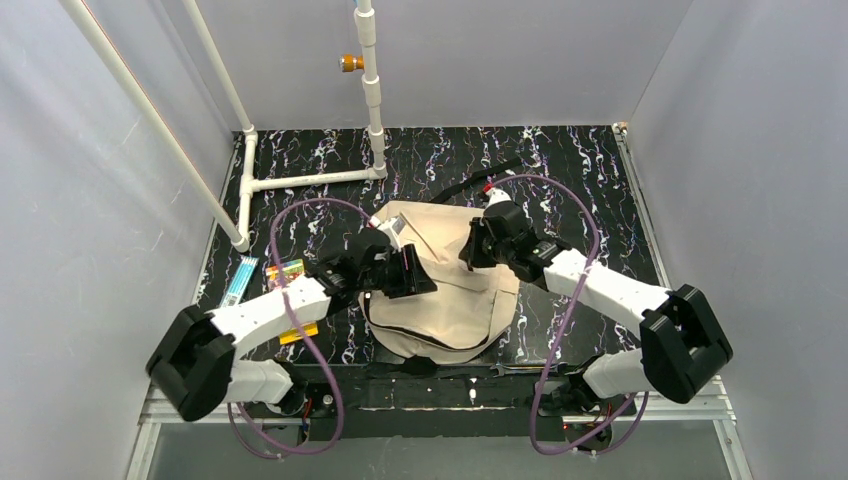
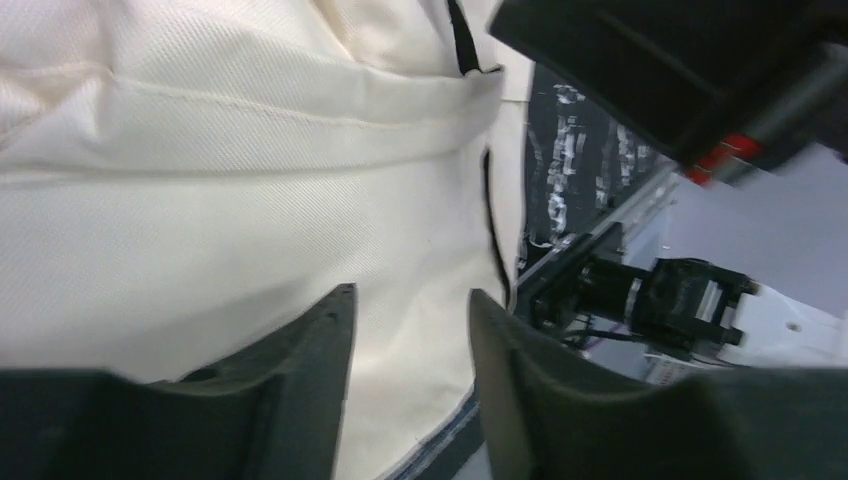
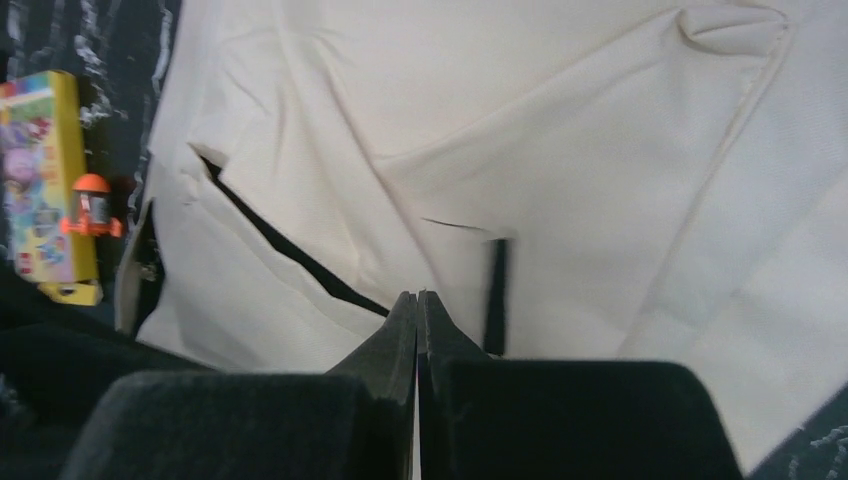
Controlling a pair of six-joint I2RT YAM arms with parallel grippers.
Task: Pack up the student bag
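Observation:
The cream student bag (image 1: 440, 310) lies on the dark marbled table, creased across its middle. In the right wrist view its black zipper pull (image 3: 497, 295) lies on the cloth, just right of my right gripper. That gripper is shut, its fingertips together with nothing between them. A dark zipper opening (image 3: 290, 250) runs down toward the fingertips from the left. Over the bag's left half, my left gripper stands open, with bag cloth visible beyond its parted fingers and none pinched. The lower part of the pull is hidden by the right gripper.
Left of the bag lie a colourful box (image 1: 287, 275) and a pale blue pack (image 1: 238, 281). White pipes (image 1: 310, 180) stand at the back left. A black strap (image 1: 478, 180) stretches behind the bag. Bare table shows to the right.

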